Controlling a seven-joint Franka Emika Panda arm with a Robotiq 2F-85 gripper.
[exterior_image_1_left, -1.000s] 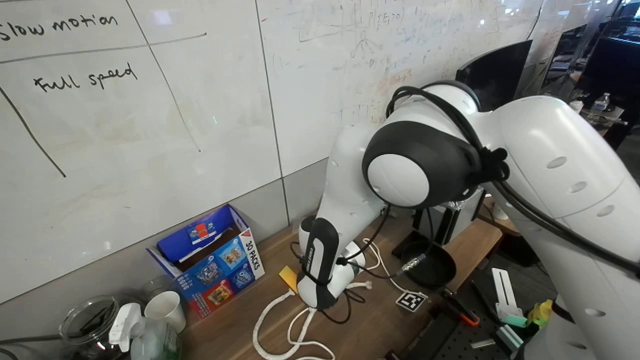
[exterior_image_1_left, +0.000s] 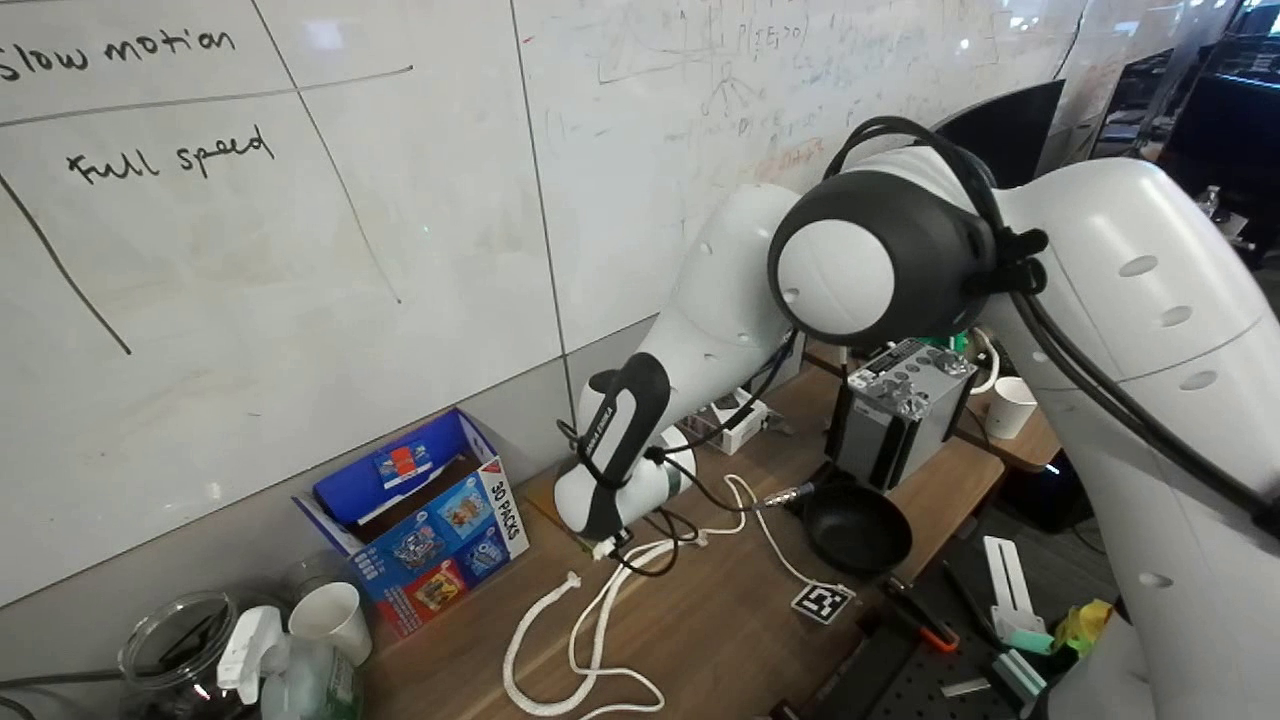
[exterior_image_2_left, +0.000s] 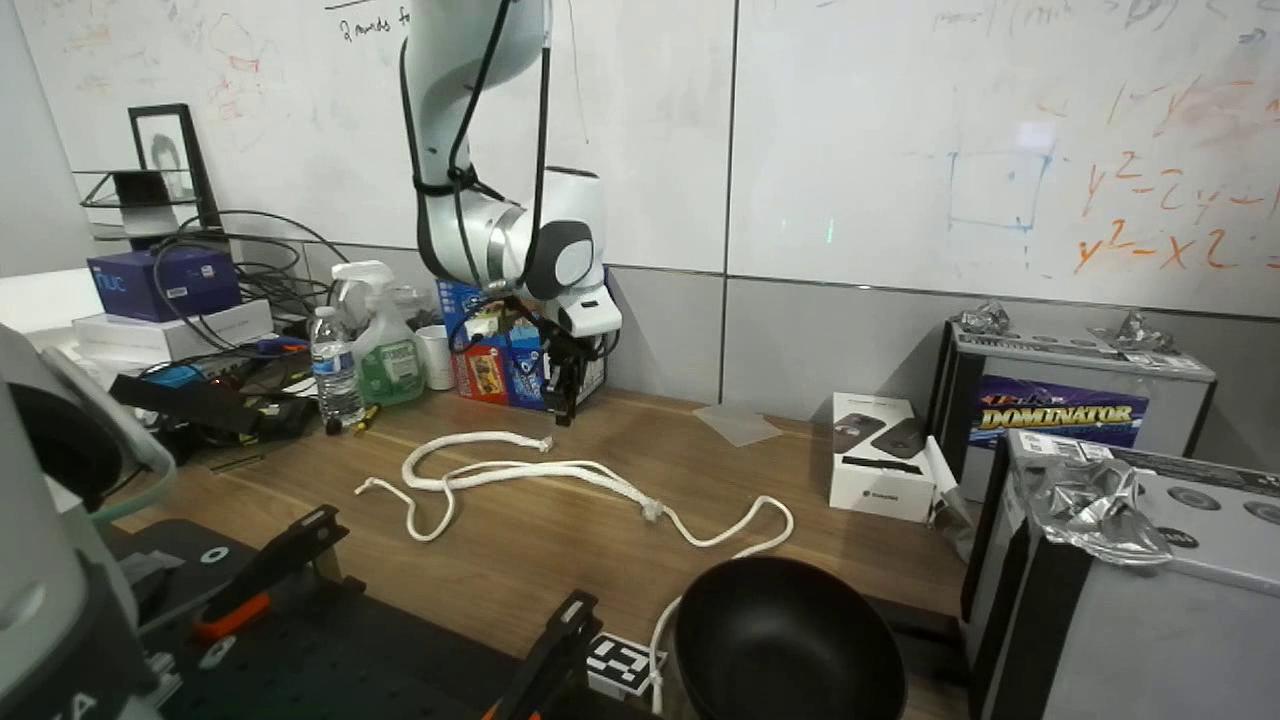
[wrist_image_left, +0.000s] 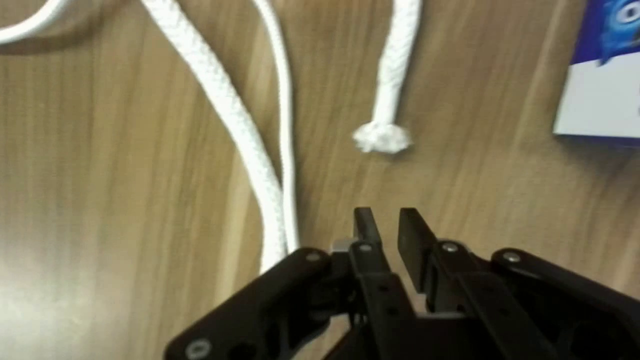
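A white rope (exterior_image_2_left: 564, 469) lies loosely curved over the wooden table (wrist_image_left: 150, 180), a thinner white cord joined to it at a knot (exterior_image_2_left: 651, 510). In the wrist view, one frayed rope end (wrist_image_left: 382, 138) lies just beyond my gripper, and a thicker stretch of rope passes left of the fingers. The black fingers (wrist_image_left: 366, 231) stand close together with a narrow gap; only wood shows between the tips. From the second exterior view, the gripper points down above the table near the snack box (exterior_image_2_left: 510, 360). In the first exterior view the fingertips are hidden.
A black pan (exterior_image_2_left: 786, 636) stands at the front with cord beside it. A spray bottle (exterior_image_2_left: 390, 354), water bottle (exterior_image_2_left: 336, 366) and white cup (exterior_image_2_left: 434, 356) stand left of the snack box. A white phone box (exterior_image_2_left: 882, 462) sits right; mid-table is mostly free.
The arm's wrist has risen and shifted slightly left in the first exterior view, uncovering more rope. The knot shows farther up and left, and a yellow piece beside the wrist no longer shows there.
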